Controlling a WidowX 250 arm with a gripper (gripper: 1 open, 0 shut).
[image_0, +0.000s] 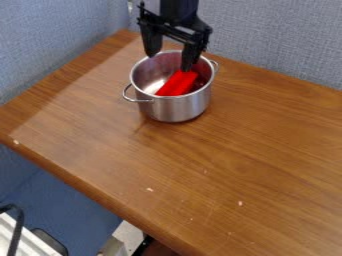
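A steel pot (167, 106) with two loop handles stands at the back of the wooden table. Inside it lies a red object (175, 84), partly hidden by my gripper. My black gripper (170, 55) hangs from the top of the view over the pot, open, with one finger at the left and the other at the right, just above the red object.
The wooden table (227, 185) is clear in front of and to the right of the pot. Blue-grey padded walls stand behind and to the left. Cables and a white item lie off the table at the bottom left.
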